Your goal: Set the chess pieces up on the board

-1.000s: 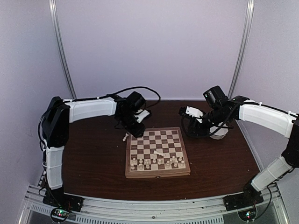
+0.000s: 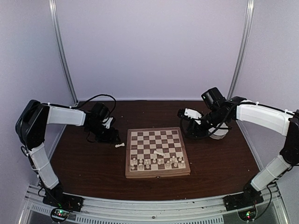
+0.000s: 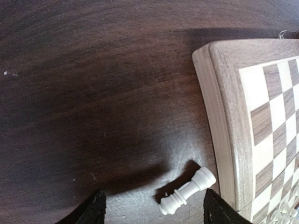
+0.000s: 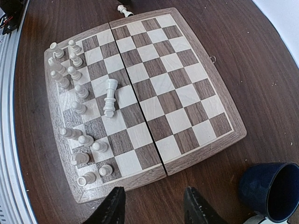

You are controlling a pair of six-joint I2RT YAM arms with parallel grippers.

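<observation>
The chess board point(image 2: 158, 131) lies flat on the table, with several white pieces standing along its near side. One tall white piece point(image 4: 110, 98) lies on its side on the squares. Off the board, by its left edge, another white piece point(image 3: 187, 191) lies on the table. My left gripper is open above the table there; that piece appears between its fingers, closer to the right one, apparently ungripped. My right gripper stands open and empty beyond the board's right edge.
A dark blue mug point(image 4: 254, 189) stands upright near the right gripper, a white object point(image 4: 261, 219) beside it. The far half of the board is free of pieces. Mostly bare table surrounds the board.
My left arm has swung left, away from the board's far-left corner. The loose piece off the board has shifted nearer and turned. The right arm has barely moved.
</observation>
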